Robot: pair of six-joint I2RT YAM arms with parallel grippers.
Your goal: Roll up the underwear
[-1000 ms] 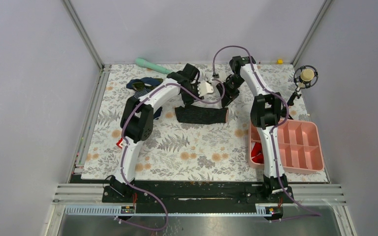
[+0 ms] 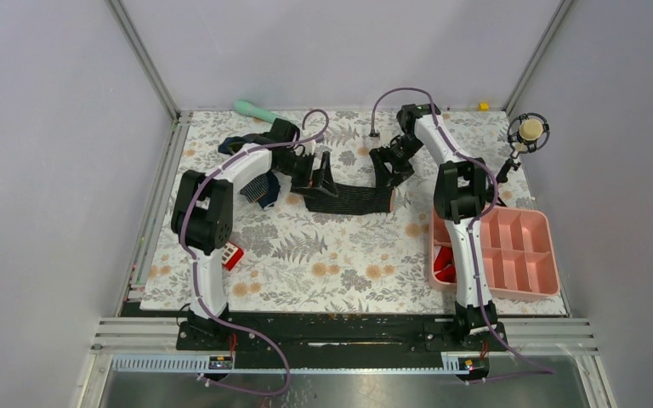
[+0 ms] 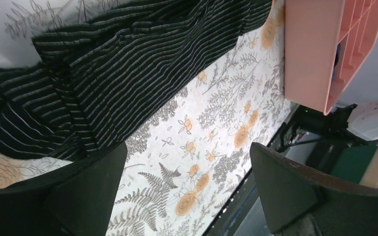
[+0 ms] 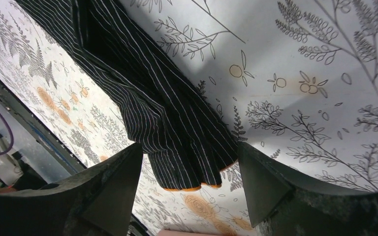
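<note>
A dark striped underwear (image 2: 349, 201) lies folded into a long strip across the middle of the table, with creases and an orange edge at its right end (image 4: 182, 167). My left gripper (image 2: 313, 174) hangs open over the strip's left end; in the left wrist view its fingers frame only bare cloth-covered table. My right gripper (image 2: 388, 172) is open just over the right end, which lies between its fingers in the right wrist view, with nothing held.
More dark clothing (image 2: 255, 191) lies at the left, with a green object (image 2: 253, 110) behind. A pink divided bin (image 2: 519, 255) fills the front right. The front middle is clear.
My left arm has moved leftward over the strip's left end. My right gripper has lowered slightly toward the right end.
</note>
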